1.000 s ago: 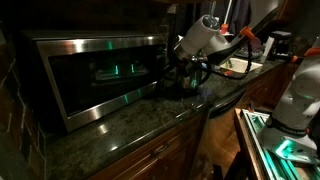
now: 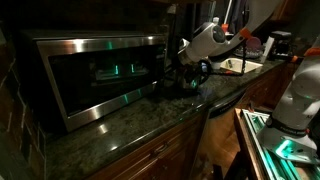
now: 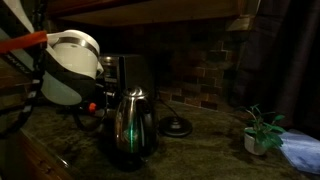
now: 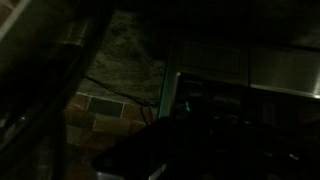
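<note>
My gripper (image 2: 182,78) is low over the counter beside the toaster oven's right end, dark and hard to make out. It appears shut, and nothing shows between its fingers. A shiny metal kettle (image 3: 132,122) stands upright on the counter in exterior view 2, in front of the arm's wrist and partly hiding it. Whether the gripper touches the kettle cannot be told. The toaster oven (image 2: 108,78) stands against the wall with its door closed. In the very dark wrist view, the gripper is only a black shape near the bottom, with a steel appliance front (image 4: 285,70) beyond it.
A round black base (image 3: 175,126) with a cord lies right of the kettle. Farther right are a potted plant (image 3: 262,130) and a pale cloth (image 3: 302,150). A sink (image 2: 238,65) lies beyond the arm.
The arm's white link has shifted slightly right and down in exterior view 1. The oven and counter look unchanged.
</note>
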